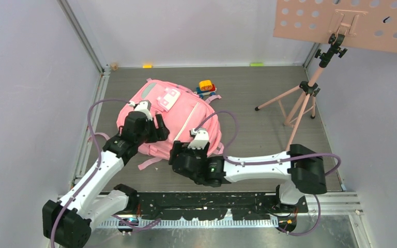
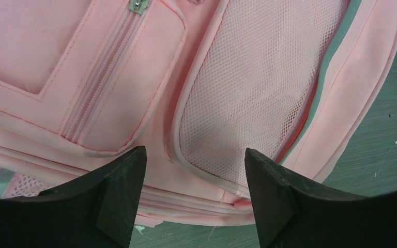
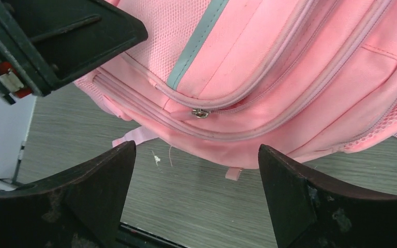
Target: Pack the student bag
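The pink student bag (image 1: 186,111) lies flat on the grey floor, its zipped front pocket facing up. Over its left part hovers my left gripper (image 1: 161,130), its fingers spread; in the left wrist view a mesh side pocket (image 2: 248,88) and a zip (image 2: 101,77) lie beneath, and nothing is between the fingers. At the bag's lower edge is my right gripper (image 1: 174,151), open and empty. The right wrist view shows a metal zip pull (image 3: 200,113) on the bag above the gap, and part of the left gripper's black finger (image 3: 98,31) over the bag.
A small toy vehicle (image 1: 205,88) in yellow, red and blue stands behind the bag. To the right, a pink tripod (image 1: 302,106) carries a perforated board (image 1: 351,23). Between bag and tripod the floor is bare.
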